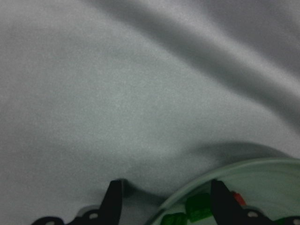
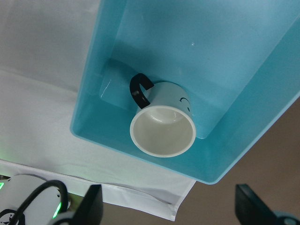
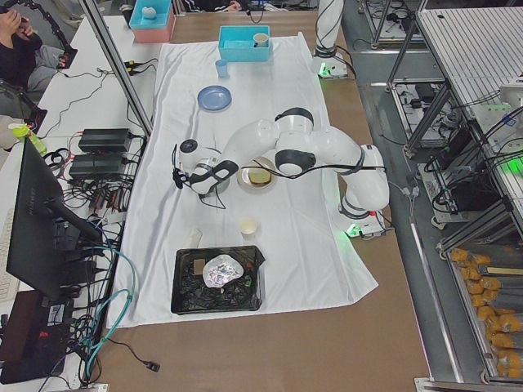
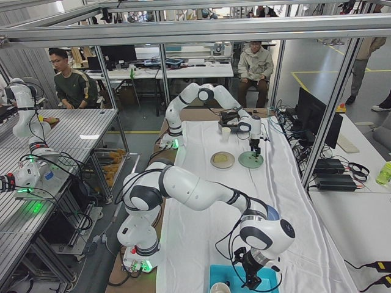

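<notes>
My left gripper hangs low at the rim of a green plate [image 4: 247, 160] holding green and red pieces [image 1: 199, 206]; its fingertips are apart, one over the cloth, one over the plate, gripper open. My right gripper is open above a blue bin [image 2: 243, 56], in which a white mug [image 2: 161, 131] with a black handle stands upright, its mouth facing up toward the wrist camera. Nothing shows between the right fingers.
A beige plate [image 4: 222, 160] with yellow food, blue plate [image 3: 214, 98], blue cup [image 3: 221, 67], pale cup [image 3: 248, 228] and black tray [image 3: 216, 302] share the white cloth. Free cloth lies between them.
</notes>
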